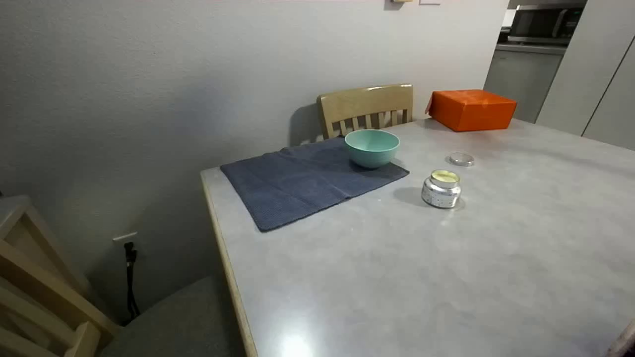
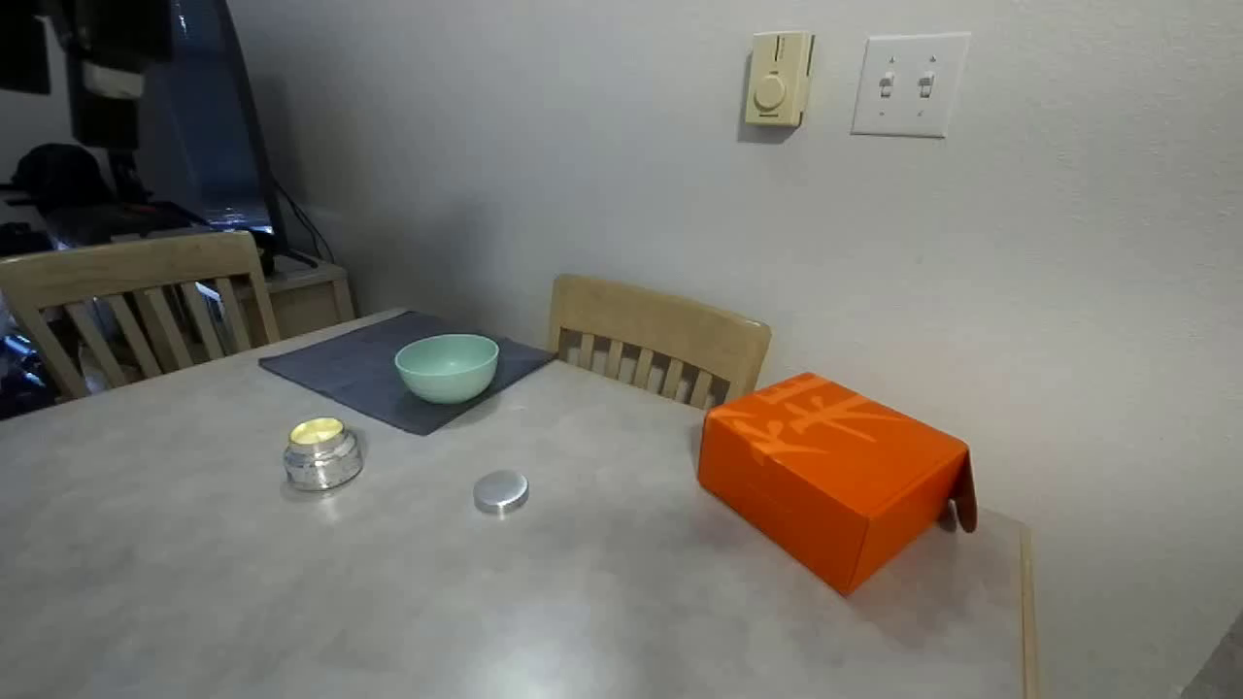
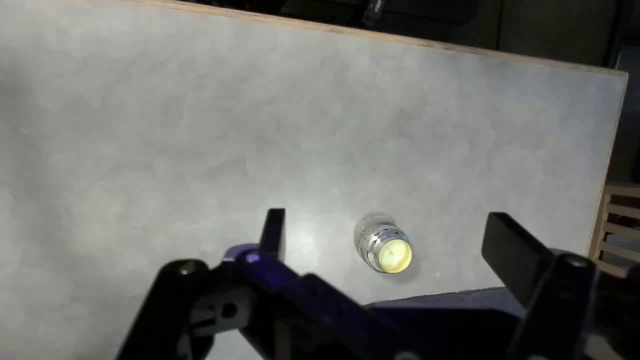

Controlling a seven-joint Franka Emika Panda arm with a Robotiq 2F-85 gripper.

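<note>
A silver candle jar (image 1: 441,190) with pale yellow wax stands uncovered on the grey table. Its round silver lid (image 2: 501,491) lies flat on the tabletop, apart from the jar. A mint-green bowl (image 1: 372,148) rests upright on a dark blue cloth (image 1: 297,183). In the wrist view my gripper is open, its black fingers spread wide. The candle jar (image 3: 384,247) appears between them from above, well below and untouched. Neither the bowl nor the lid shows in that view; only an edge of the cloth (image 3: 444,299) does.
An orange box (image 2: 833,478) occupies the table's corner by the wall, a flap hanging at one end. Wooden chairs (image 2: 658,338) stand against the table edges. Much of the grey tabletop (image 1: 506,267) is bare.
</note>
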